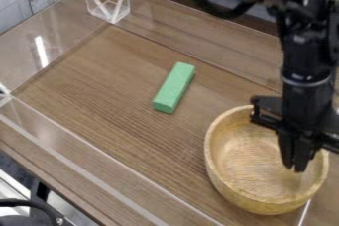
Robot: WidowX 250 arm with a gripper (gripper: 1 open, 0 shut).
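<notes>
My gripper (298,154) hangs at the right, over the wooden bowl (255,190), its tip down at the bowl's inner area. It looks shut, with nothing visible between its fingers. A green block (173,87) lies on the wooden table (99,131), left of and above the bowl, apart from it.
A clear plastic piece (106,5) stands at the back left. The left and middle of the table are mostly free. The arm covers much of the right side.
</notes>
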